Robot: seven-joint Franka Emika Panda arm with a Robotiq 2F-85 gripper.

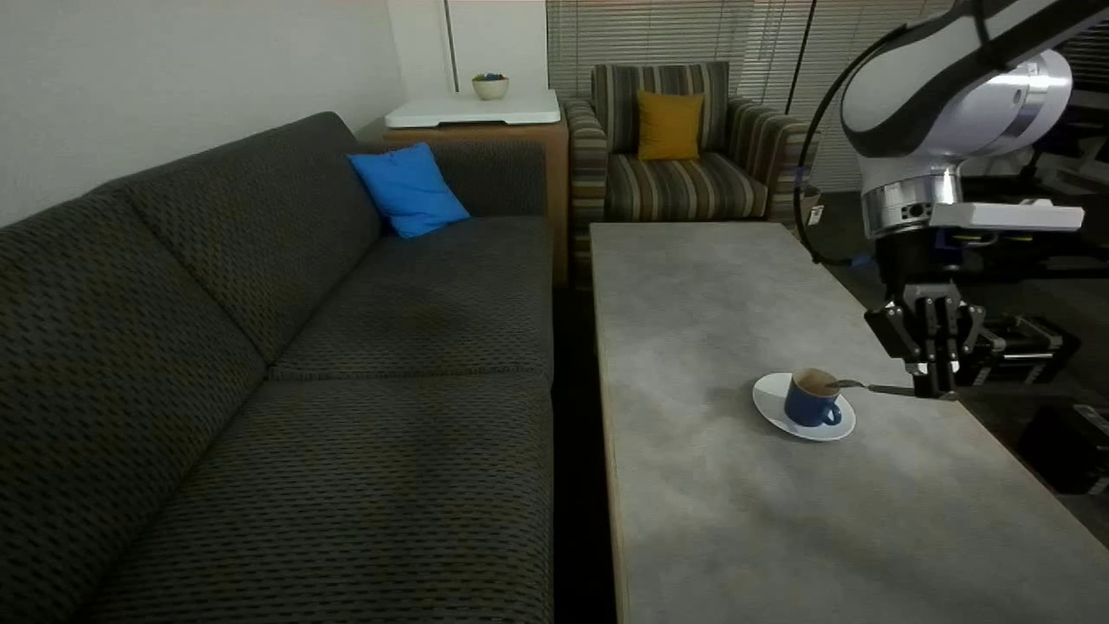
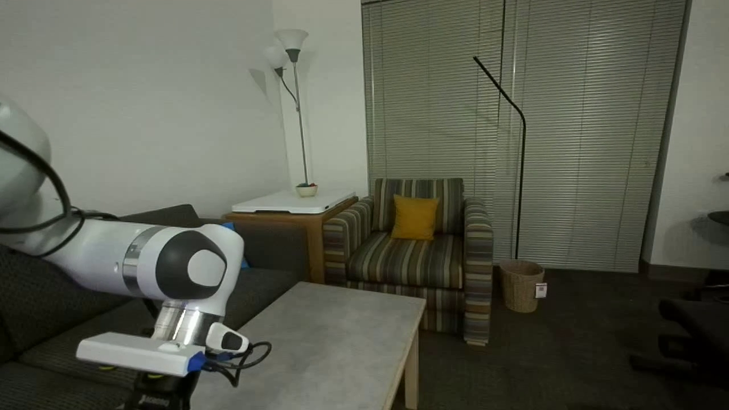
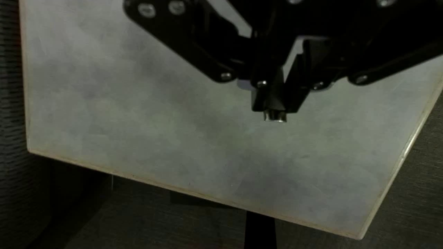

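A dark blue cup (image 1: 810, 400) with a light brown inside stands upright on a white saucer (image 1: 770, 401) on the grey table. My gripper (image 1: 936, 393) is to the right of the cup and above the table, shut on the handle of a metal spoon (image 1: 886, 390). The spoon lies nearly level and reaches left, its bowl end at the cup's right rim; whether the tip is still inside the cup I cannot tell. In the wrist view, a shiny end of the spoon (image 3: 275, 116) pokes out below the shut fingers (image 3: 297, 89). Cup and saucer are hidden there.
The table (image 1: 717, 530) is bare around the saucer. Something white, partly hidden, lies behind the gripper near the right edge. Left of the table is a dark sofa (image 1: 416, 468) with a blue pillow (image 1: 412, 191); a striped armchair (image 1: 681, 187) stands beyond the far end.
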